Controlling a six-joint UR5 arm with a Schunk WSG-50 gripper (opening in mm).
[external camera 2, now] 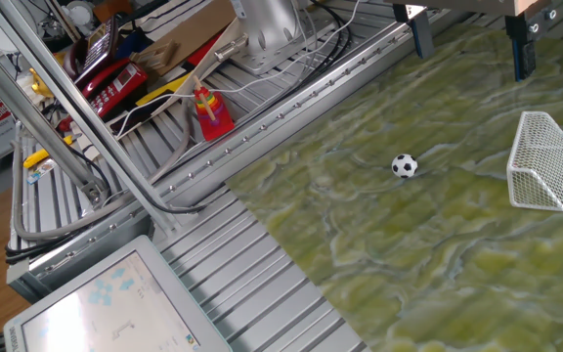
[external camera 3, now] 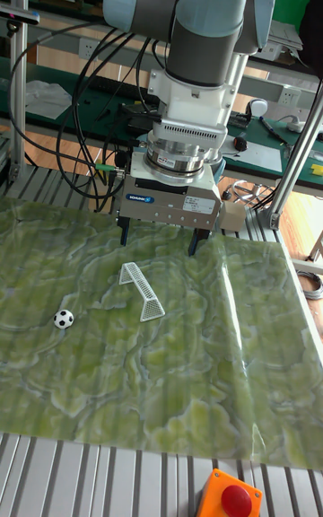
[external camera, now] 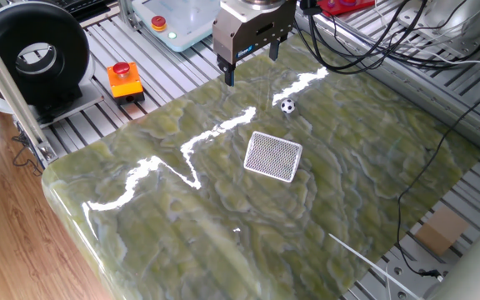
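A small black-and-white soccer ball (external camera: 287, 106) rests on the green marbled mat. Apart from it stands a white mesh goal (external camera: 272, 157); exterior view 2 shows the goal (external camera 2: 541, 162) upright, to the right of the ball (external camera 2: 405, 165). Above the mat hangs my gripper (external camera: 252, 65), its two fingers wide apart and nothing between them. In exterior view 3 the open gripper (external camera 3: 158, 241) is behind the goal (external camera 3: 143, 291), while the ball (external camera 3: 64, 319) lies to the goal's left. Neither object touches the fingers.
Much of the green mat (external camera: 198, 242) is bare. An orange box with a red button (external camera: 125, 83) sits beyond its edge in exterior view 1. Black cables (external camera: 365, 58) run near the arm, and a thin white rod (external camera: 365, 260) crosses the mat's lower right edge.
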